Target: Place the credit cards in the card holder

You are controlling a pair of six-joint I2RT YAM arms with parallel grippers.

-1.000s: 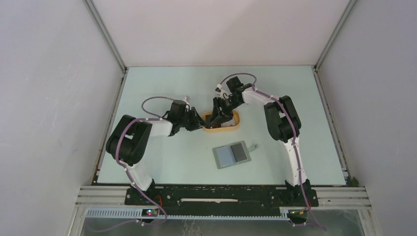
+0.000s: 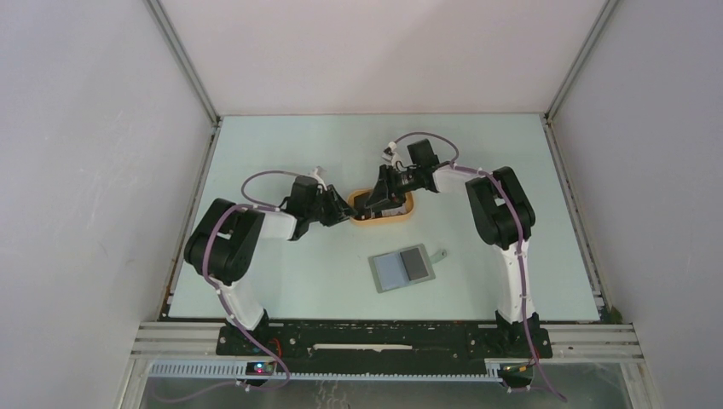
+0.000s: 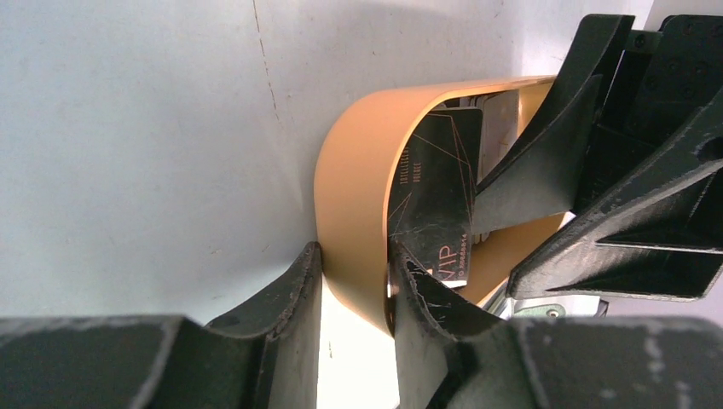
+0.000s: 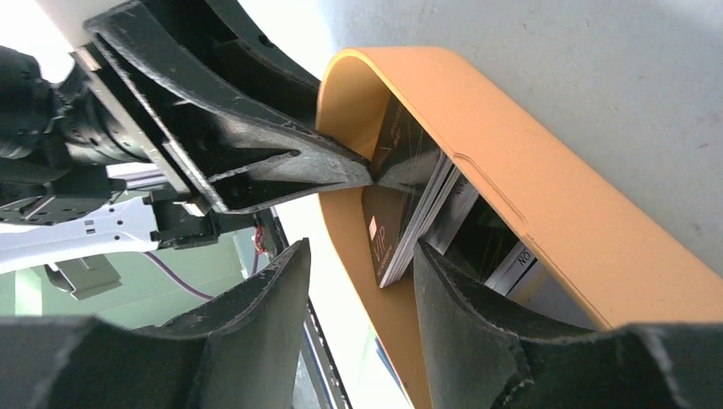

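Note:
An orange oval box (image 2: 379, 219) stands mid-table with several cards inside, among them a black VIP card (image 3: 430, 196) and a bundle at its end (image 4: 394, 187). My left gripper (image 2: 345, 213) is at the box's left end; in its wrist view the fingertips meet the orange rim, and their exact gap is unclear. My right gripper (image 2: 384, 194) reaches over the box, one of its part-open fingers at the cards and the other outside the rim. The grey card holder (image 2: 401, 268) lies in front of the box.
White walls bound the table (image 2: 529, 273) at left, right and back. The table's front corners and back strip are clear.
My right arm and gripper have shifted right over the box. My left gripper has moved very slightly left. The card holder is unmoved.

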